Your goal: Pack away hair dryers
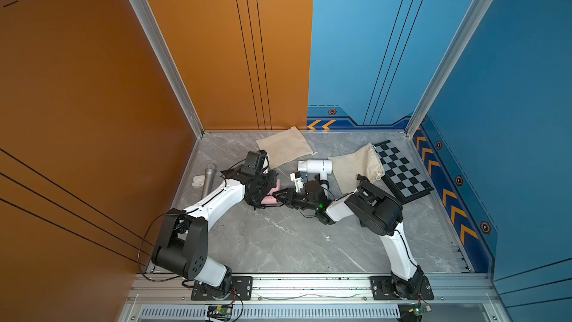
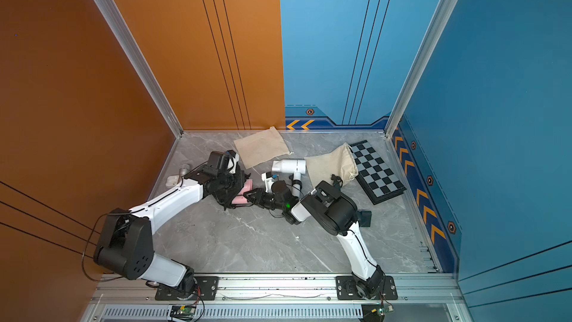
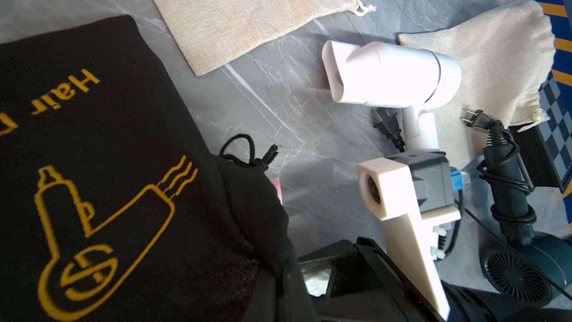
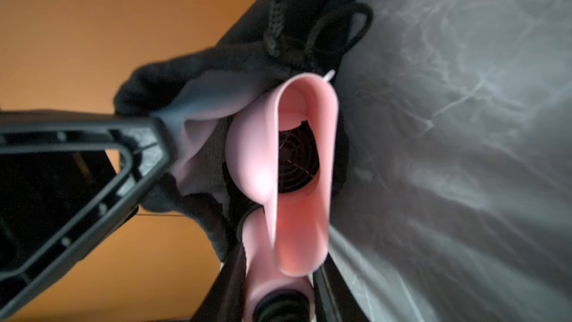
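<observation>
The black bag (image 3: 107,167), printed with a yellow hair dryer, hangs bunched under my left gripper (image 1: 266,177), which is shut on its cloth near the mouth. The pink hair dryer (image 4: 298,226) lies at that mouth with its nozzle facing the right wrist camera and its far part inside the bag. My right gripper has its fingers (image 4: 223,289) on either side of the pink handle; whether they press on it cannot be told. A white hair dryer (image 3: 393,74) and a dark green hair dryer (image 3: 512,244) lie on the table.
One beige bag (image 1: 286,145) lies flat at the back; another beige bag (image 1: 356,165) sits right of the white dryer, against a checkered board (image 1: 405,170). A grey cylinder (image 1: 208,180) lies at left. The front table is clear.
</observation>
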